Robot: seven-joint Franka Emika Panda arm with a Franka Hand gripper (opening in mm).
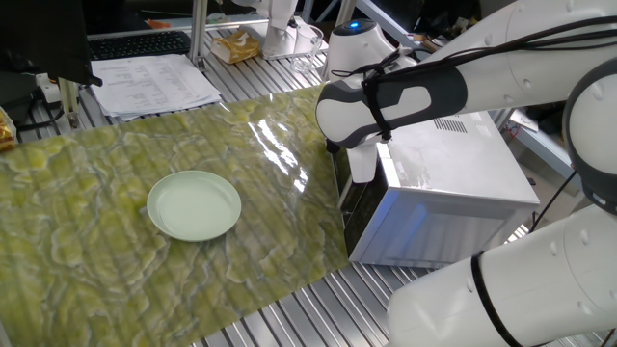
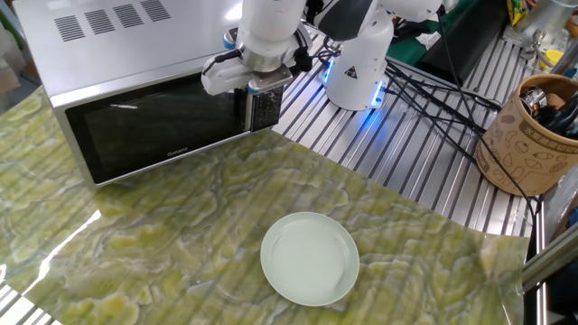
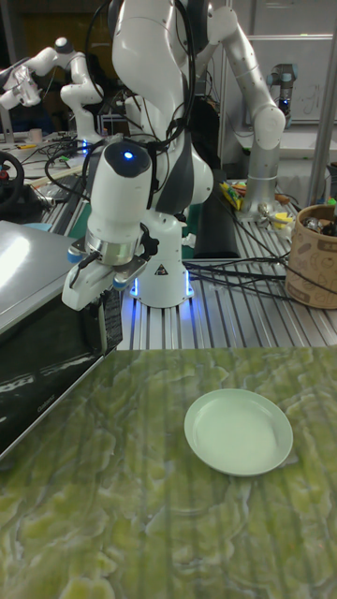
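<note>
A silver microwave (image 2: 172,99) with a dark glass front stands at one edge of the green marbled mat, its door shut as far as shows. At the door's handle side is my gripper (image 2: 253,90), close in front of the upright handle (image 2: 249,112). The hand hides its own fingers in every view, so whether they touch or clasp the handle cannot be told. In exterior view 3 the gripper (image 3: 97,301) tilts down beside the microwave's front corner. A pale green round plate (image 1: 195,205) lies empty on the mat, well apart from the gripper.
Bare green mat (image 2: 172,262) surrounds the plate. A brown patterned bucket (image 2: 524,144) of items stands near the robot base (image 2: 359,77), with cables crossing the slatted table. Papers (image 1: 154,85) and a keyboard (image 1: 140,44) lie beyond the mat.
</note>
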